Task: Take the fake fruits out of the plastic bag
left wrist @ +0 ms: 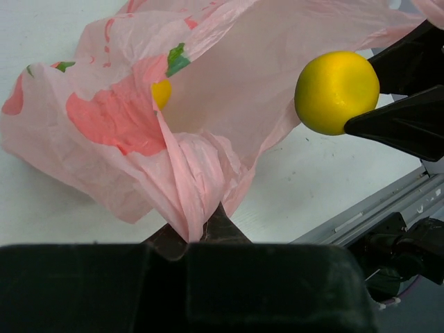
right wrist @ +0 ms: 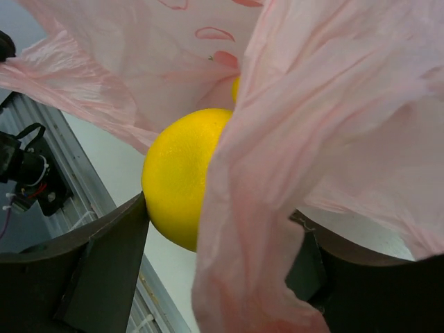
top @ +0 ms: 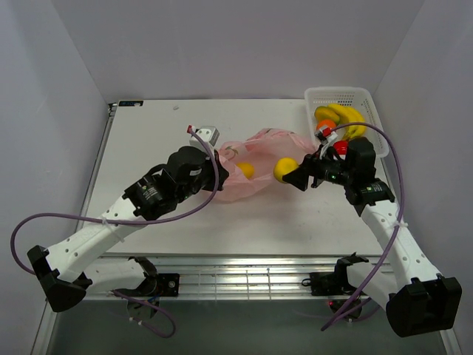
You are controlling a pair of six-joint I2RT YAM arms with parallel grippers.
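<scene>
The pink plastic bag (top: 259, 148) lies crumpled mid-table, a yellow fruit (top: 244, 169) inside it. My left gripper is shut on a bunched fold of the bag's edge. My right gripper (top: 295, 171) holds a round yellow fruit between its fingertips, at the bag's right side; in the right wrist view a flap of pink plastic (right wrist: 257, 208) hangs over part of that fruit and the right finger.
A white basket (top: 321, 96) at the back right holds bananas, a mango and red fruits. The table's back left and front are clear.
</scene>
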